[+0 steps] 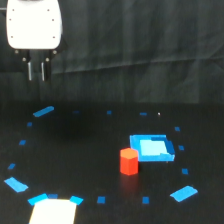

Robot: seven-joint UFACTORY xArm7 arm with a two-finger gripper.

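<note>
The gripper (36, 70) hangs in the upper left, a white body with two slim fingers pointing down, apart and with nothing visible between them, high above the table. A red hexagonal block (129, 162) stands on the dark table right of centre. Just behind it is a blue tray (163, 137) with a pale inside. A pale square with blue edges (51, 212) sits at the bottom left, cut off by the frame.
The black table (90, 170) carries blue tape strips and small blue squares as markings. Its middle and left are largely clear. A dark curtain hangs behind.
</note>
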